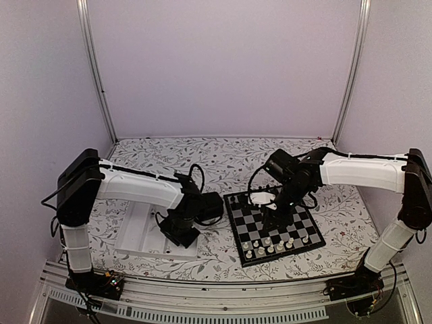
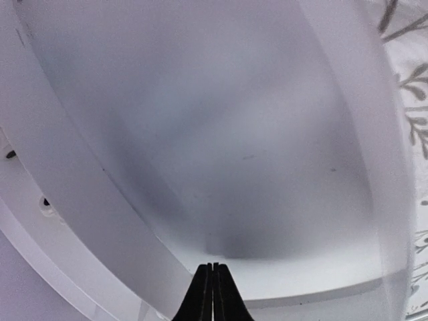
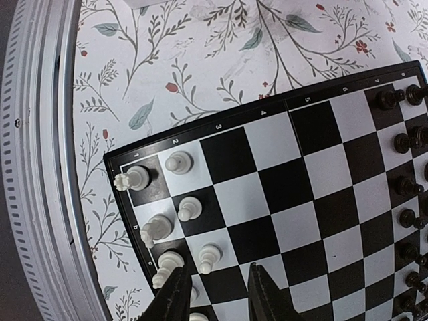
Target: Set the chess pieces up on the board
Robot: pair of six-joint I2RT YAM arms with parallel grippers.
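In the left wrist view my left gripper is shut, its fingertips touching with nothing between them, low in the white tray (image 2: 321,294). A sliver of something pale shows at the foot of the divider, left of the fingers; it is too little to identify. Two white chess pieces (image 2: 47,206) lie in the neighbouring compartment. Over the chessboard (image 3: 241,207) my right gripper is open and empty. White pieces, among them a rook (image 3: 137,178) and a pawn (image 3: 190,208), stand at the board's near side; black pieces (image 3: 408,186) line the far side.
The tray's divider (image 2: 100,174) rises close beside the left fingers. Patterned cloth (image 1: 216,250) lies clear between tray and board. The board's middle squares are empty, and a metal rail (image 1: 202,285) runs along the front edge.
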